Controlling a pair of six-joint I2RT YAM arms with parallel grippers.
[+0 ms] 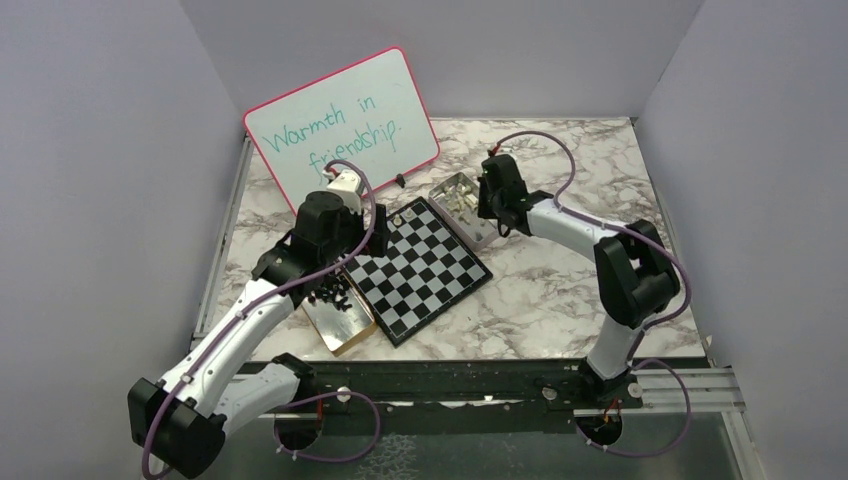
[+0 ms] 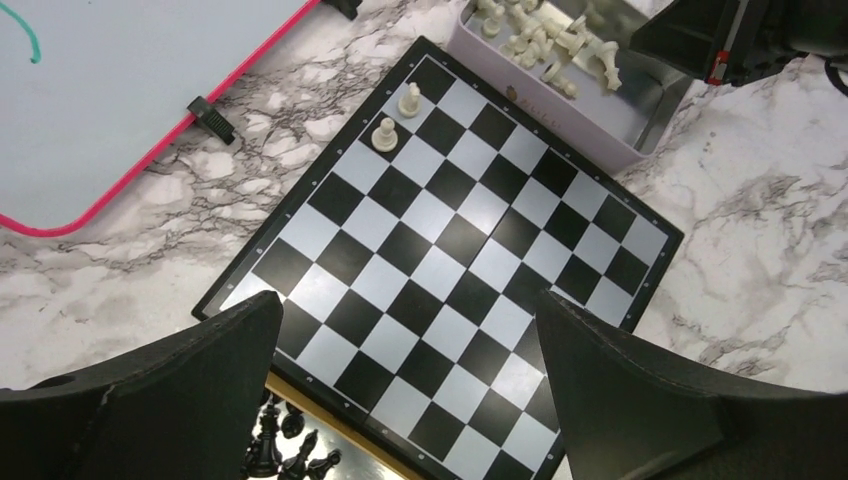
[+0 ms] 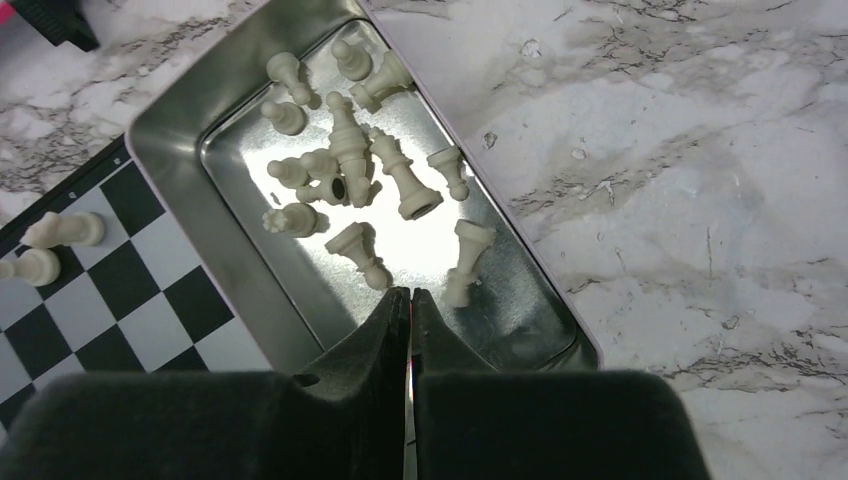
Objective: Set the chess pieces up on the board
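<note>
The chessboard (image 2: 450, 260) lies mid-table with two white pieces standing at its far corner, a pawn-like one (image 2: 385, 138) and another piece (image 2: 409, 103). Beside it, the metal tray (image 3: 240, 270) holds several white pieces lying jumbled, such as a rook (image 3: 405, 180). My right gripper is over the tray with its fingertips together; whatever may be between them is hidden. My left gripper is open above the board, nothing between its fingers.
A second tray (image 1: 338, 322) with black pieces (image 2: 264, 450) lies left of the board. A whiteboard (image 1: 340, 120) rests at the back left. Bare marble surrounds the right and front.
</note>
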